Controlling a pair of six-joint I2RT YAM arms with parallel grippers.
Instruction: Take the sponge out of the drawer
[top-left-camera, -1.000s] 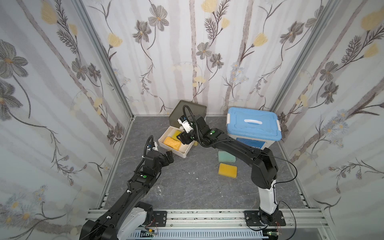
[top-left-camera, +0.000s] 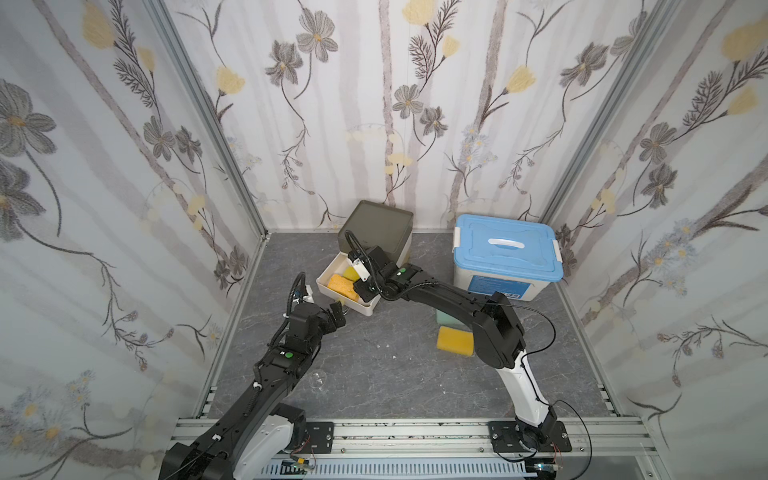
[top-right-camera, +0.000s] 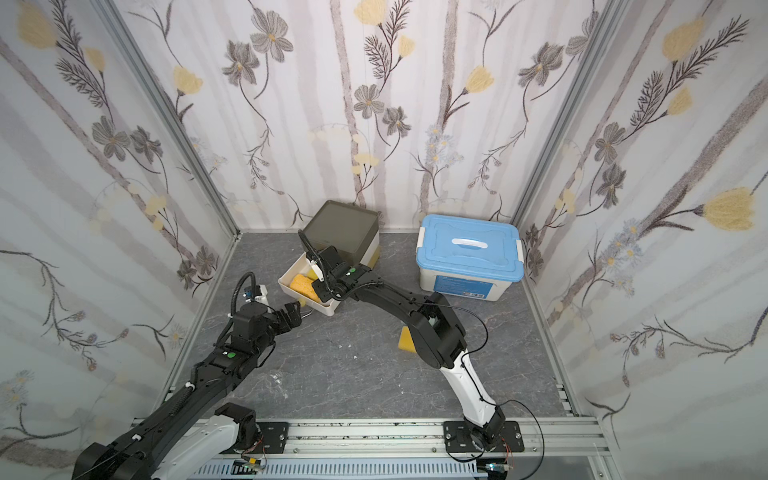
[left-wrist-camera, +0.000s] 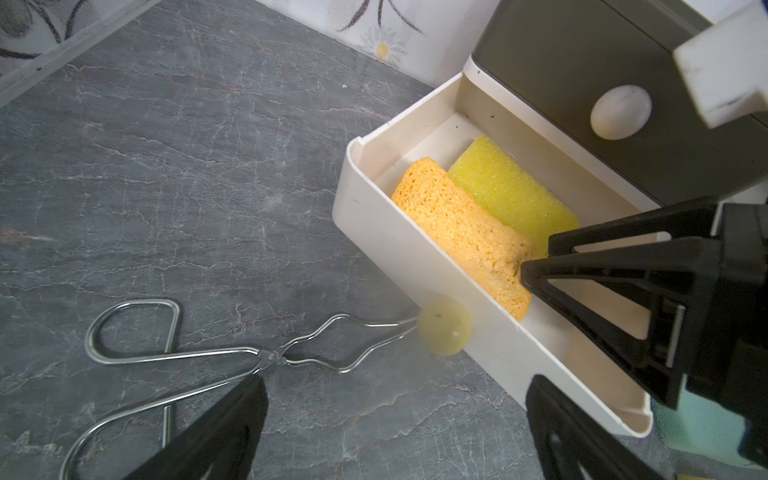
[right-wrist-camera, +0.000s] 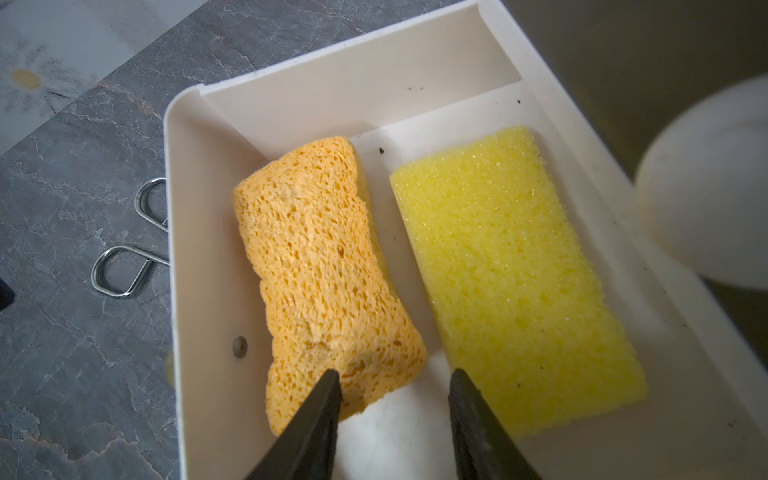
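Note:
The open white drawer (right-wrist-camera: 192, 336) of the grey-topped unit (top-left-camera: 382, 220) holds an orange sponge (right-wrist-camera: 320, 264) and a yellow sponge (right-wrist-camera: 512, 272) side by side. My right gripper hangs low over the drawer's near part, fingers part open, pointing between the sponges' near ends with nothing visible between them. My left gripper stands open outside the drawer, left of it and low over the table, with nothing between its fingers.
A blue-lidded box (top-left-camera: 504, 248) stands right. A yellow sponge (top-left-camera: 455, 341) and a teal sponge (top-left-camera: 449, 318) lie on the table. Metal tongs (left-wrist-camera: 272, 357) are beside the drawer, their tips at the small pale round knob on its front. The front middle is clear.
My right gripper has moved left and lower into position over the drawer, its arm swinging left. The left arm has not moved.

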